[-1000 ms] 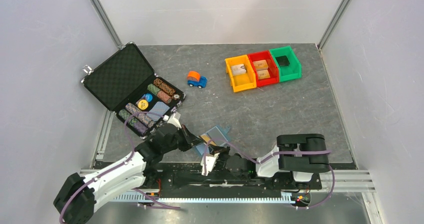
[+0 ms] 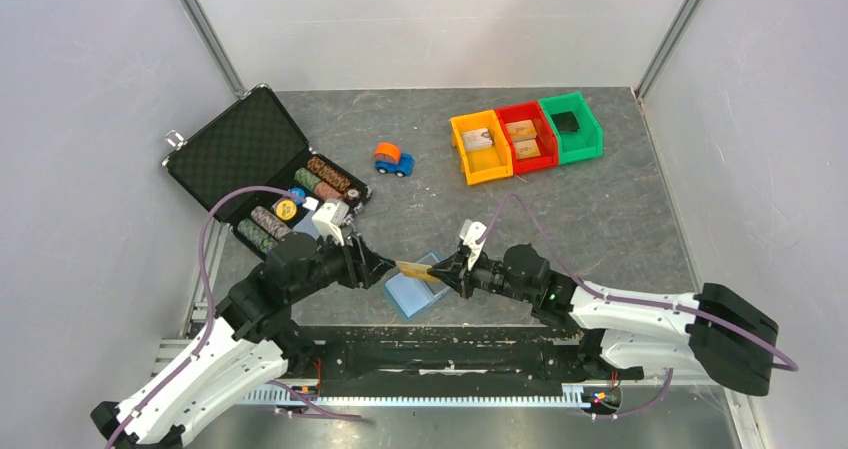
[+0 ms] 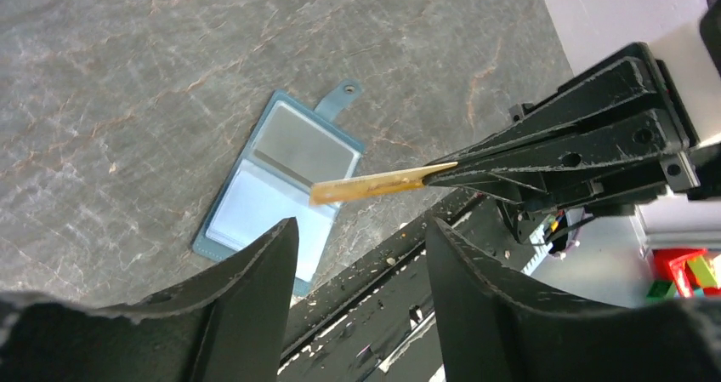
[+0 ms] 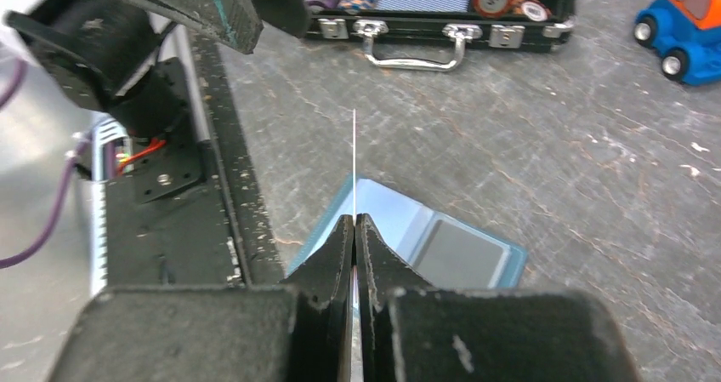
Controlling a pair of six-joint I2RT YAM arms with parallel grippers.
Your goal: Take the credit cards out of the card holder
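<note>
A thin yellow-gold card (image 3: 366,186) is pinched in my right gripper, raised above the table. In the right wrist view the card (image 4: 354,156) shows edge-on, standing up from the shut fingertips. Below lies the light-blue card holder (image 3: 268,176), spread open flat on the table near its front edge; its white inner pocket and a clear window face up. My left gripper is open with nothing between its fingers, facing the card's free end; whether they touch in the top view I cannot tell.
A black case (image 2: 245,159) with poker chips stands open at the left. An orange and blue toy car (image 2: 393,159) sits behind the holder. Yellow (image 2: 490,174), red (image 2: 545,159) and green (image 2: 600,139) bins stand at the back right. Mid-table is clear.
The right gripper has moved up and right, swinging round with the card, which now points toward the left gripper. The left gripper has opened and shifted slightly.
</note>
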